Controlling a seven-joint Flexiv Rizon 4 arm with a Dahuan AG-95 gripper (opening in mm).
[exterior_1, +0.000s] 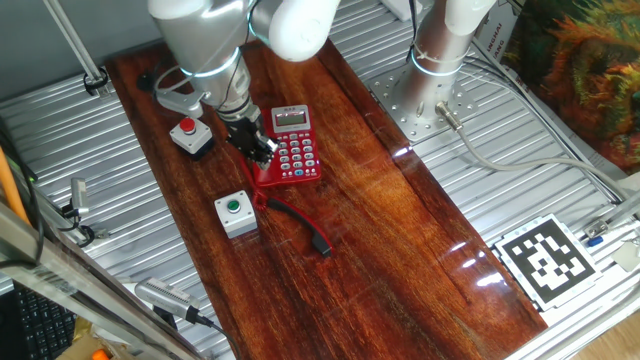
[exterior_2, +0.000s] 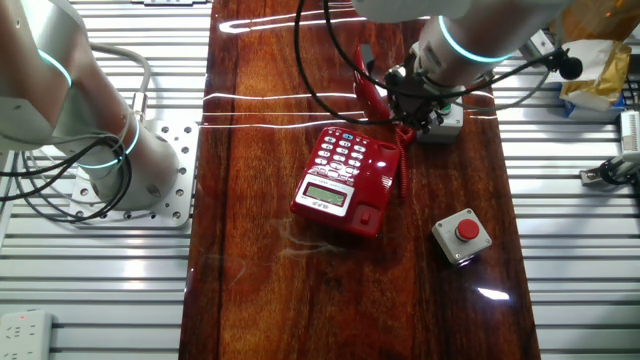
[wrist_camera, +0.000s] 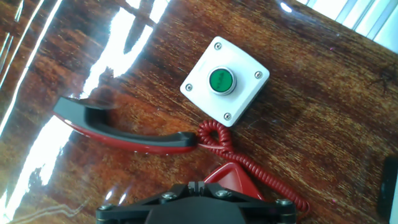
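Note:
On the brown wooden table lies a red desk telephone (exterior_1: 293, 150), its keypad and small display facing up. Its red and black handset (wrist_camera: 127, 137) is off the base, lying on the wood, with a coiled red cord (wrist_camera: 261, 173) running from one end. Close to that end stands a white box with a green button (wrist_camera: 221, 81). My gripper hangs above the left side of the phone base, pointing down. Its fingertips are together at the bottom of the wrist view, and nothing shows between them. A corner of the phone base (wrist_camera: 235, 180) appears just beyond them.
A second box with a red button (exterior_2: 462, 235) stands near the table edge, beyond the phone. Bare wood (exterior_1: 400, 270) stretches over the table's other half. A printed marker board (exterior_1: 547, 262) lies off the table on the metal slats.

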